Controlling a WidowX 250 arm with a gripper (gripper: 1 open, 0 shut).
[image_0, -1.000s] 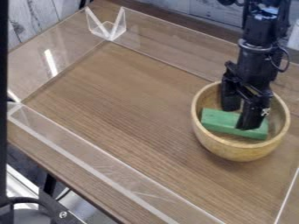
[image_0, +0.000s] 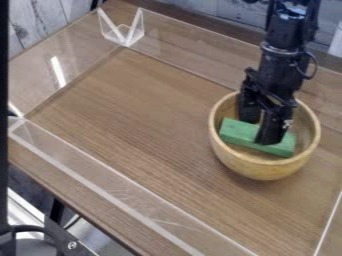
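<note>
The black arm comes down from the top right into a round wooden bowl (image_0: 234, 158) on the right of the table. Its gripper (image_0: 265, 126) is open, with the fingers inside the bowl just over and beside a green block (image_0: 278, 146) lying on the bowl's floor. Whether the fingers touch the block is unclear, as the dark gripper hides part of it.
The wooden table (image_0: 120, 120) is mostly clear to the left of the bowl. A clear angular piece (image_0: 122, 32) stands near the back left, and dark cables or parts sit at the bottom-left edge.
The gripper has shifted left, and the bowl with the green block has moved slightly left along with it.
</note>
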